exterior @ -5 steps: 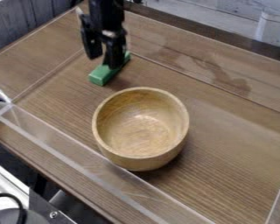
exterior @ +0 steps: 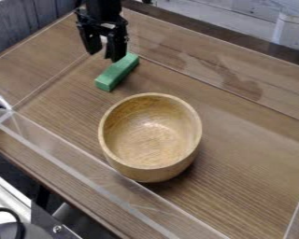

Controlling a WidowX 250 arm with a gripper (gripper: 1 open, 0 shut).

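Observation:
My black gripper (exterior: pixel 104 47) hangs at the upper middle, above and behind a green block (exterior: pixel 117 73) lying on the wooden table. It stands open, with nothing seen between its fingers, and is apart from the block. A round wooden bowl (exterior: pixel 149 136) sits in front of the block, near the middle of the view.
The table (exterior: pixel 246 131) is bare on the right and on the left of the block. Its left edge shows clear strips, with a dark cable at the lower left corner.
My gripper has moved up and back, to the left, away from the green block, which now shows in full. The block and bowl look unmoved.

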